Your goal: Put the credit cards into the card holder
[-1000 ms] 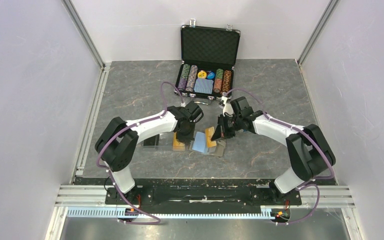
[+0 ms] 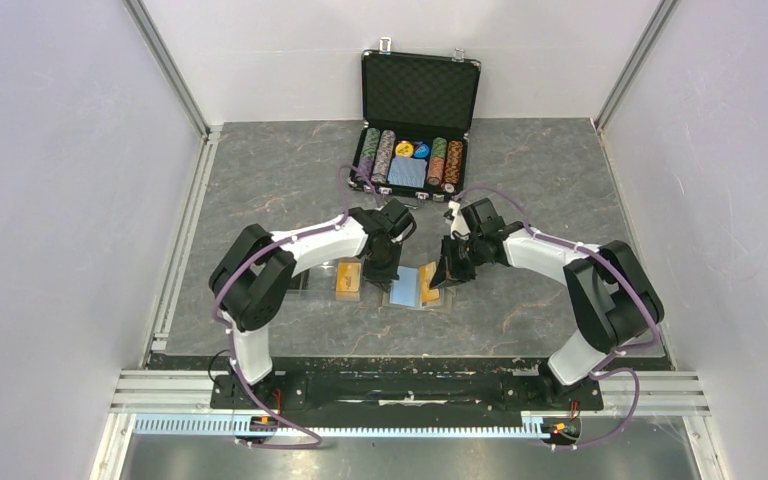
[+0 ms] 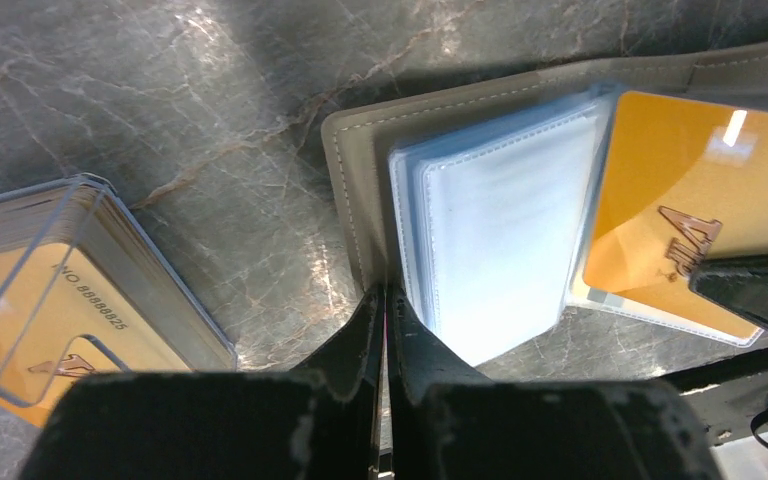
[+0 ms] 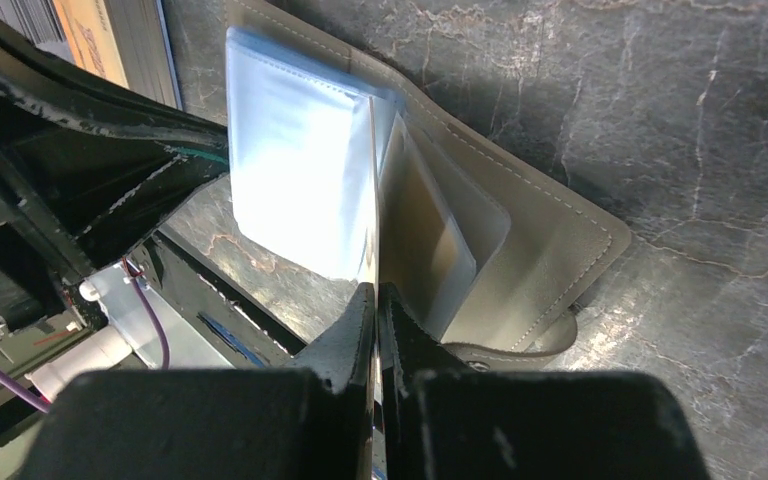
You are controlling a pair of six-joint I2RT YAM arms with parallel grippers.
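The card holder lies open, its grey-beige cover (image 3: 440, 103) under light-blue sleeves (image 3: 505, 220) and clear sleeves (image 4: 480, 225). An orange card stands over its right part, seen edge-on in the right wrist view. My right gripper is shut on that card's edge. Whether the card's low edge is inside a sleeve, I cannot tell. At the holder's left edge, the tips of my left gripper are shut, close to the cover and the blue sleeve; nothing shows between them. A clear box (image 3: 175, 285) of orange cards lies left of the holder.
An open black case (image 2: 420, 90) with poker chips stands at the back. A dark item (image 2: 299, 281) lies left of the card box, partly behind the left arm. My two grippers are close together over the holder. Bare table (image 2: 520, 320) extends to the front right.
My left gripper has moved right, from over the card box to the holder's left edge. The right gripper and its card have shifted slightly right. The holder now lies straighter.
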